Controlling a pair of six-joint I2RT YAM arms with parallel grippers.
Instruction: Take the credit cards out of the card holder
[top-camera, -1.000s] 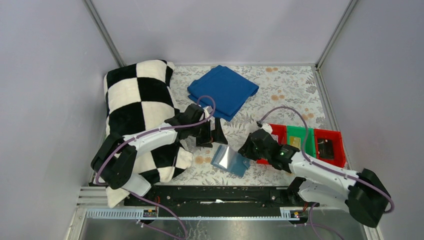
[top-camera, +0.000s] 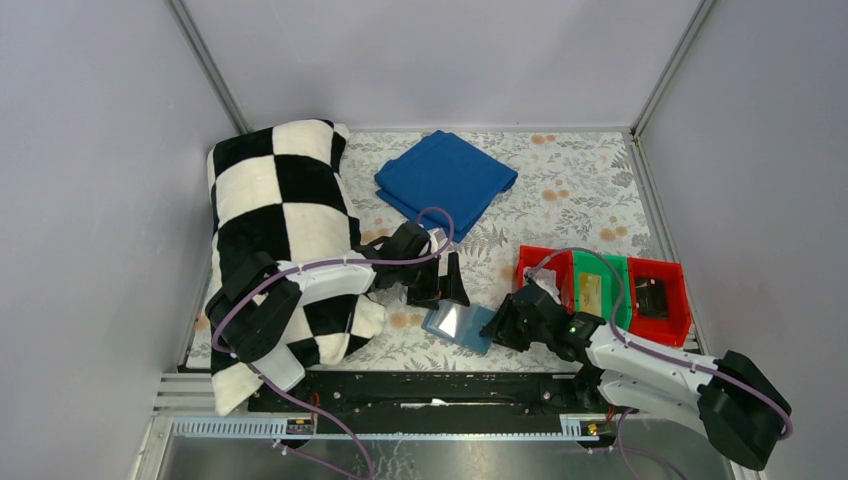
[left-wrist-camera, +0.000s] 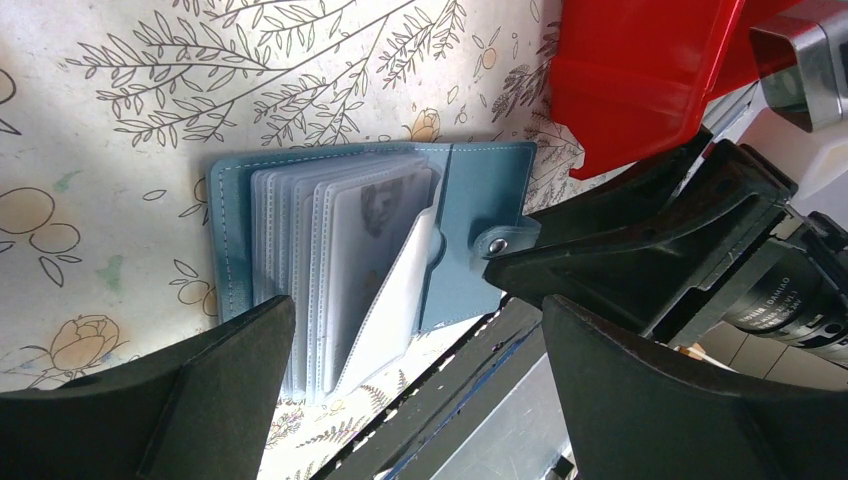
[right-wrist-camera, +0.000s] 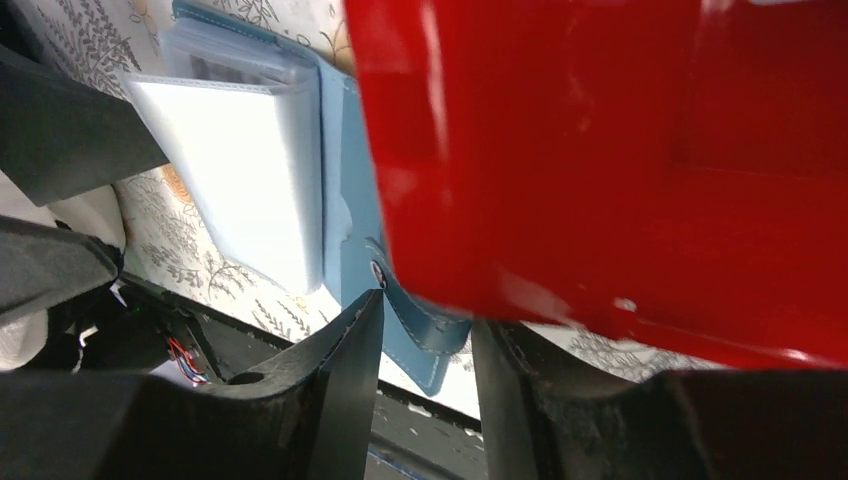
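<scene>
The blue card holder (top-camera: 457, 325) lies flat on the patterned table, its stack of clear sleeves (left-wrist-camera: 340, 270) facing up and a snap strap (right-wrist-camera: 420, 310) at one end. My left gripper (top-camera: 438, 292) is open above the sleeves, its black fingers (left-wrist-camera: 150, 410) either side of them in the left wrist view. My right gripper (top-camera: 499, 330) is low at the strap end; in the right wrist view its fingertips (right-wrist-camera: 345, 370) are either side of the strap, and whether they touch it is unclear.
Red and green bins (top-camera: 655, 325) stand to the right, one red wall very close to the right gripper. A folded blue cloth (top-camera: 445, 175) lies behind; a checkered cushion (top-camera: 250, 190) fills the left side. The back right of the table is clear.
Both arms have moved lower and toward the front, onto the card holder: the left gripper over the sleeves, the right gripper down to the strap end.
</scene>
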